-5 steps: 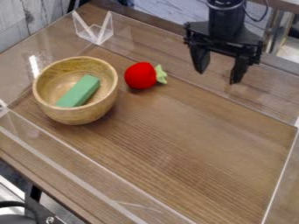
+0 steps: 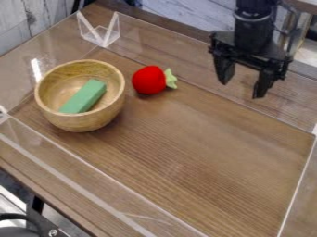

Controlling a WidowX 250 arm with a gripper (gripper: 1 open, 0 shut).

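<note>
My gripper (image 2: 240, 69) hangs over the back right of the wooden table, its dark fingers pointing down at bare wood; they are open. A red round object (image 2: 150, 80) with a pale green leafy end lies left of it, apart from the gripper. Further left, a green block (image 2: 82, 95) lies inside a tan wooden bowl (image 2: 51, 91).
A clear V-shaped object with white edges (image 2: 100, 28) stands at the back left. The front and middle of the table (image 2: 186, 167) are bare. The table's edge runs along the right side.
The gripper has shifted slightly and changed its angle over the back right of the table. The red object, bowl and green block have not moved.
</note>
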